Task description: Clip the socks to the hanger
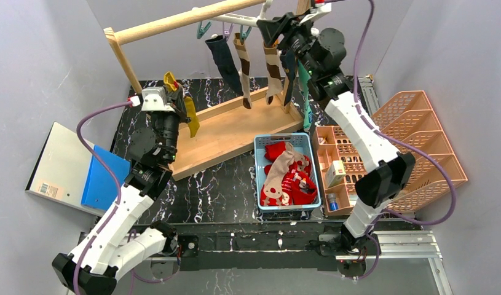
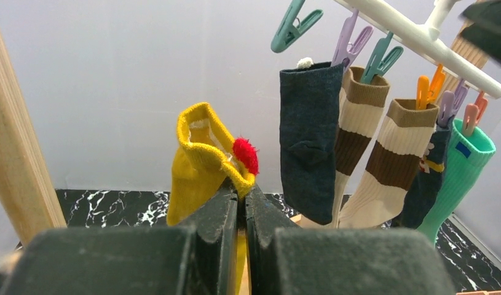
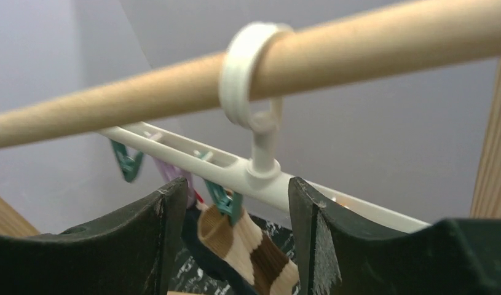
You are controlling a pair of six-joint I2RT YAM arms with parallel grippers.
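My left gripper is shut on a yellow sock point(image 2: 201, 160), held upright left of the hanging socks. The white hanger point(image 2: 414, 34) carries a dark sock point(image 2: 309, 141), striped socks point(image 2: 392, 160), another dark sock and a green sock point(image 2: 460, 178), each at a clip. A teal clip point(image 2: 291, 27) at the hanger's left end hangs empty. My right gripper is raised by the hanger and stands open, with the wooden rail and the hanger's hook ahead of it; nothing is seen held in it.
The wooden rack point(image 1: 155, 27) stands over a tray point(image 1: 235, 138). A blue basket point(image 1: 266, 208) of red socks sits in front, an orange organiser point(image 1: 420, 141) at right, binders point(image 1: 103, 178) at left.
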